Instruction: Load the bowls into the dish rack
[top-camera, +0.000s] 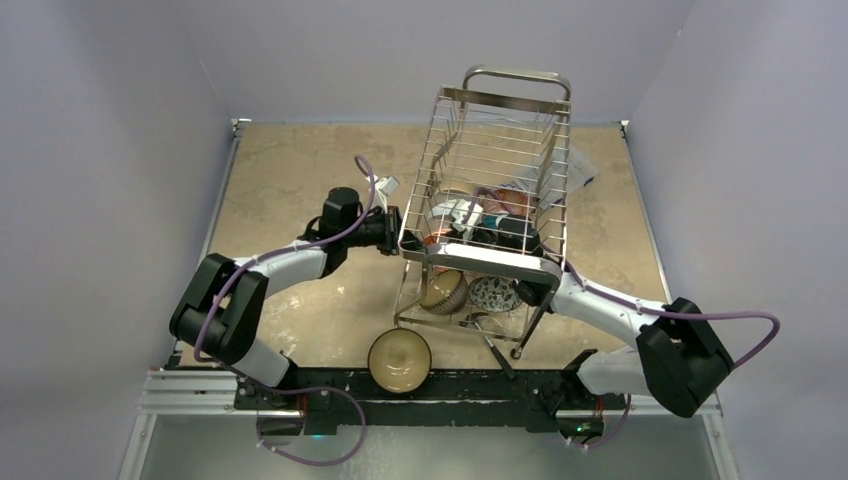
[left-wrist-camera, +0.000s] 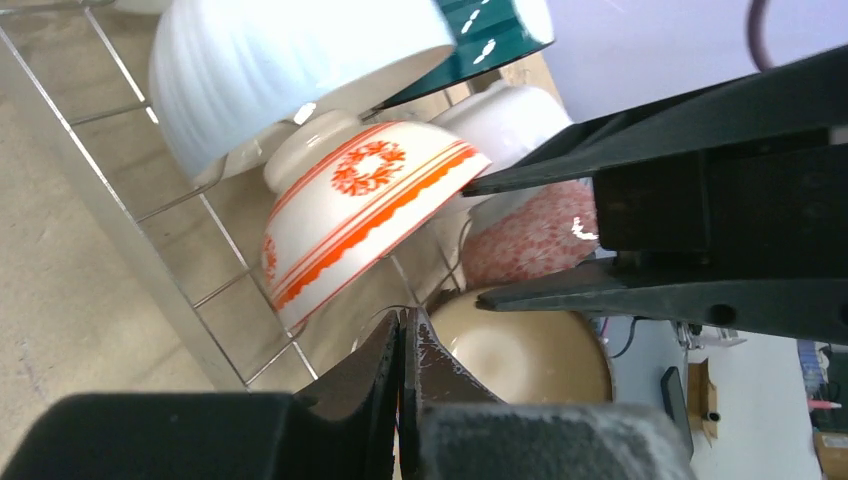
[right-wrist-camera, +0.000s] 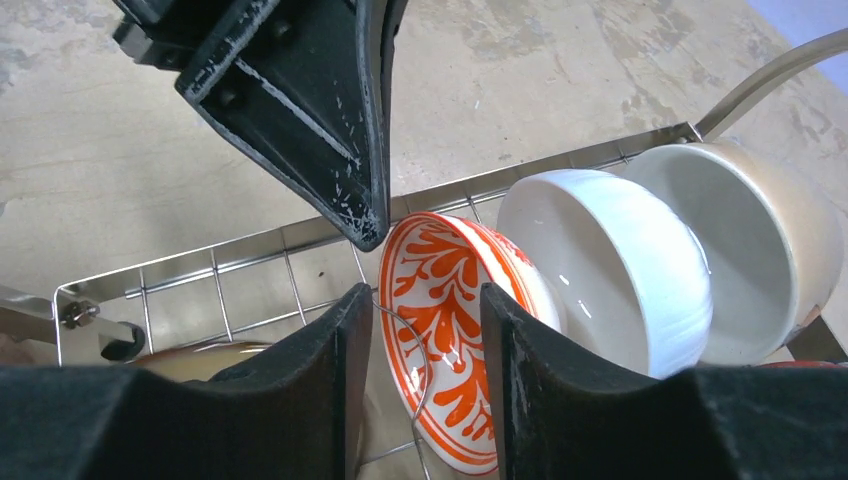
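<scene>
In the left wrist view my left gripper is shut with nothing between its fingers, beside the rack's left side. My right gripper stands part open inside the rack. Beyond its fingers is a white bowl with orange patterns (right-wrist-camera: 440, 330), tipped on its side; I see no grip on it. White bowls (right-wrist-camera: 665, 285) stand in a row beside it. A tan bowl (left-wrist-camera: 535, 345) is tilted in the rack's front part, near a dark patterned bowl (top-camera: 495, 293). Another tan bowl (top-camera: 399, 360) lies outside, before the metal dish rack (top-camera: 488, 262).
The rack's upper tier (top-camera: 505, 150) overhangs both grippers and partly hides them from above. A black-handled tool (top-camera: 497, 357) lies at its front. A clear plastic item (top-camera: 580, 170) is behind on the right. Table space at the left is bare.
</scene>
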